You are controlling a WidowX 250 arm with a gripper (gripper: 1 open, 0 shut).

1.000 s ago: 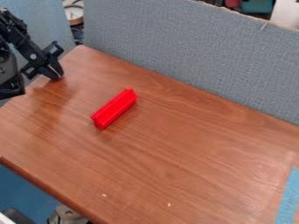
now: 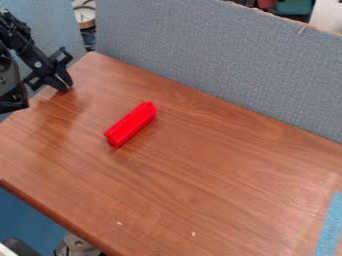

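Note:
A red oblong block (image 2: pixel 131 124) lies diagonally on the wooden table (image 2: pixel 214 190), left of the middle. My black gripper (image 2: pixel 56 80) is at the upper left corner of the view, over the table's left end and apart from the block. Its fingers are small and dark here, and I cannot tell whether they are open or shut.
A grey padded partition (image 2: pixel 214 70) runs along the back of the table, and another stands at the left. A strip of blue tape (image 2: pixel 327 225) is on the right edge. The table around the block is clear.

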